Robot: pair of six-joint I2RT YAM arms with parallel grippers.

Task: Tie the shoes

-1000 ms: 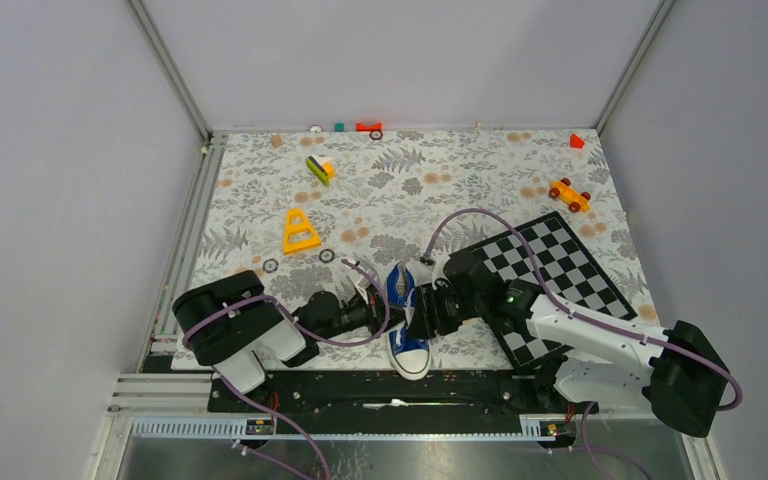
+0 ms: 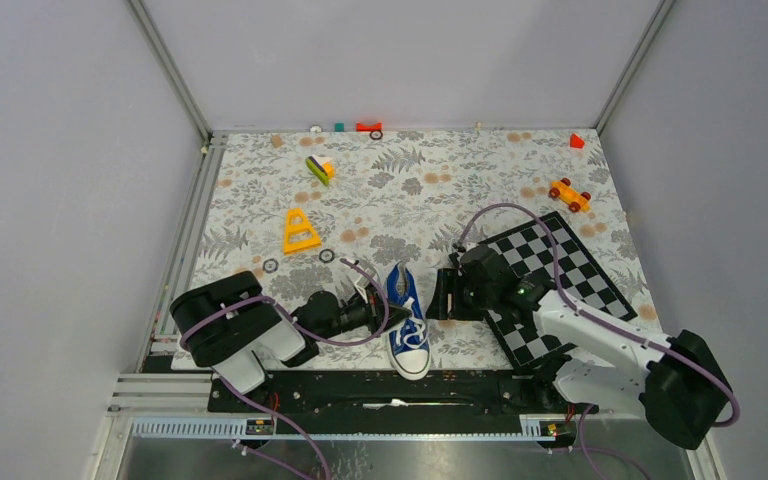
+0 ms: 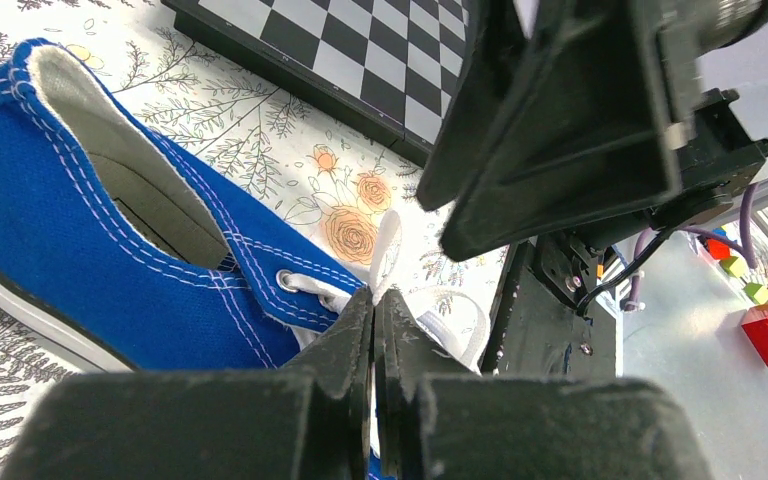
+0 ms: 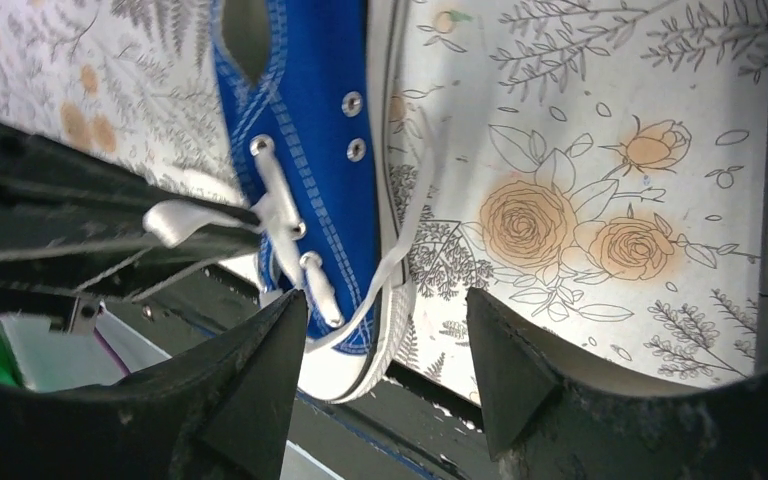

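Observation:
The blue shoe (image 2: 395,287) with a white toe cap stands upright near the table's front edge, toe toward the front. My left gripper (image 2: 400,315) reaches over it from the left and is shut on a white shoelace (image 3: 387,255), whose end pokes up from between the fingertips. My right gripper is open just to the right of the shoe, its fingers empty. Between its fingers in the right wrist view, another stretch of white lace (image 4: 390,262) runs loose across the shoe's side. The left fingers partly hide the front lacing there.
A black-and-white checkerboard (image 2: 550,262) lies under and beside the right arm. A yellow triangular piece (image 2: 300,232), small wheels (image 2: 270,266) and a toy car (image 2: 569,196) lie farther off. The table's middle behind the shoe is free.
My right gripper has drawn back to the right, away from the shoe, uncovering white lace on its front. The left arm and the shoe have stayed put.

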